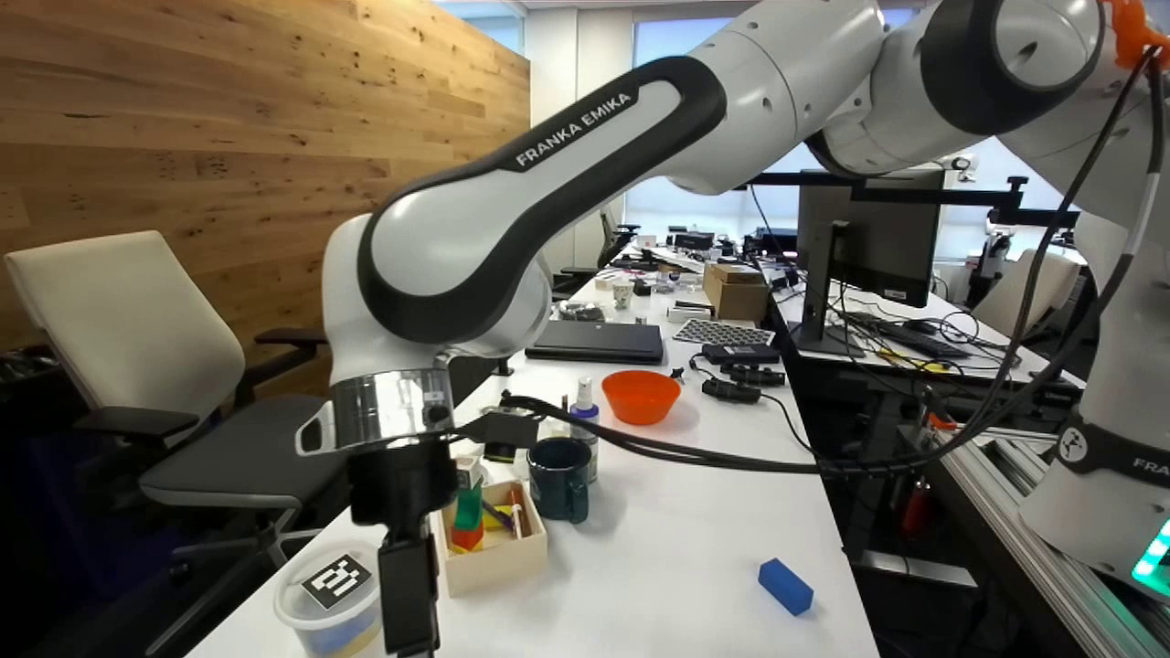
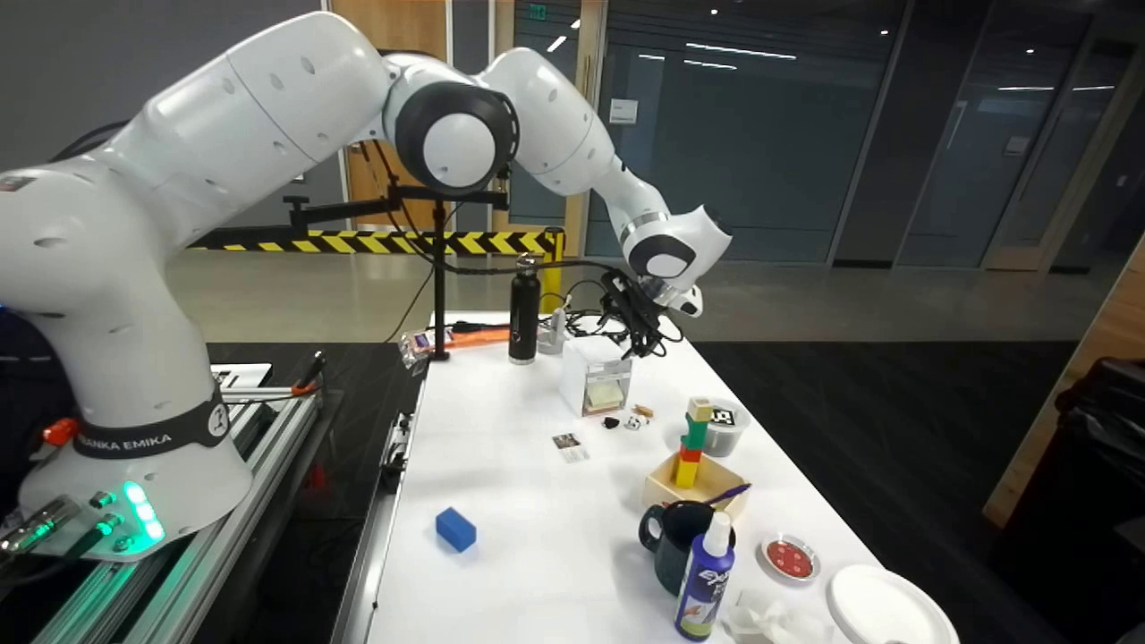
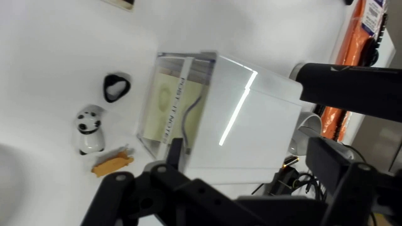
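My gripper stands open, its two fingers wide apart in the wrist view. Framed between them is a white box (image 3: 245, 128) with a clear-fronted compartment of yellow notes; how high the fingers are above it, I cannot tell. Exterior view 1 has the gripper (image 1: 410, 598) pointing down at the near left, next to a lidded tub (image 1: 326, 620). In exterior view 2, black cables mostly hide the fingers, close to the same white box (image 2: 597, 374). Stacked blocks (image 2: 691, 442), yellow, red, green and pale wood, rise upright from a wooden tray (image 2: 657, 488).
A blue block (image 1: 785, 587) lies alone on the table. Near the tray stand a dark mug (image 1: 559, 479) and a spray bottle (image 2: 705, 580). A black bottle (image 3: 350, 88) is beside the white box. A panda figure (image 3: 89, 131) and small trinkets lie opposite. The mid-table is mostly clear.
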